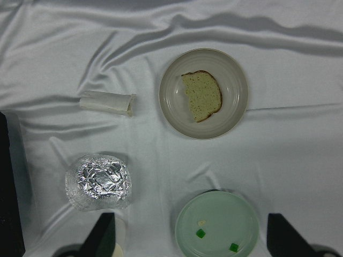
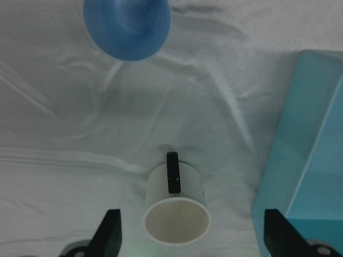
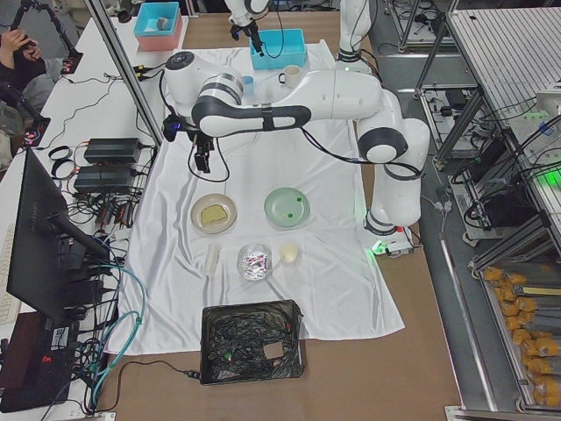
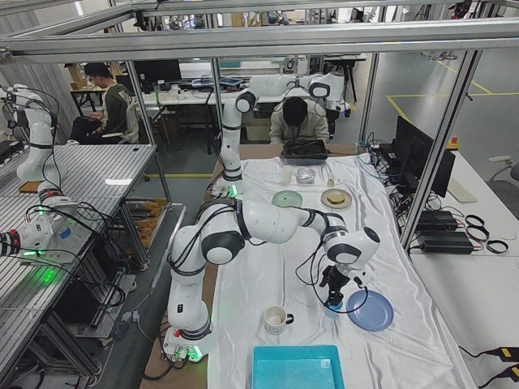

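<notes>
My left gripper hangs open above a beige plate (image 1: 177, 115) with a bread slice (image 1: 202, 95), a green plate (image 1: 214, 214) with small green pieces, a foil-covered bowl (image 1: 101, 179) and a pale rolled item (image 1: 106, 102). My right gripper is open above a white mug (image 2: 185, 190) with a dark handle, with a blue cup (image 2: 127, 37) farther off in its wrist view and a turquoise bin (image 2: 281, 160) at that view's right. In the camera right view a blue plate (image 4: 373, 318) lies beside the cup.
A black lined tray (image 3: 254, 367) stands at the table's end in the camera left view. Monitors and cables line one side, metal frames surround the table. The white cloth between the two groups of dishes is largely clear.
</notes>
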